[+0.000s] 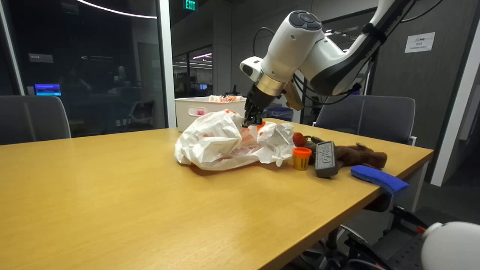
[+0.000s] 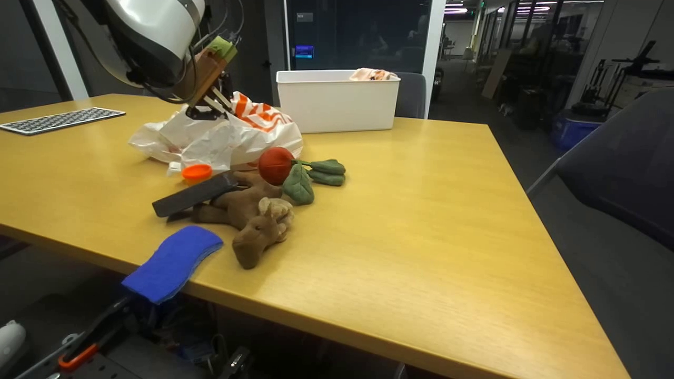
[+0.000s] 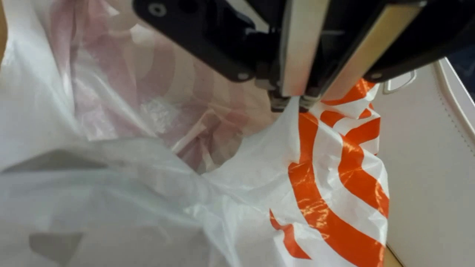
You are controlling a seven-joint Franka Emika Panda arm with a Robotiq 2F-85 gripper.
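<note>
A crumpled white plastic bag [image 1: 209, 141] with orange print lies on the table, its mouth partly spread. In the wrist view my gripper is shut on the edge of the bag [image 3: 254, 187], which rises to a peak between the fingertips. The bag's inside shows to the left as a pinkish hollow, with no object made out in it. Seen from the other side, the gripper [image 2: 211, 113] points down into the top of the bag [image 2: 218, 142].
A white bin [image 2: 338, 104] stands close behind the bag. Near the bag lie an orange-lidded tub [image 1: 301, 158], a dark eraser [image 1: 326, 158], a brown plush moose [image 2: 246, 208], a red radish toy [image 2: 276, 165] and a blue cloth [image 2: 171, 262]. A keyboard [image 2: 60, 120] lies far left.
</note>
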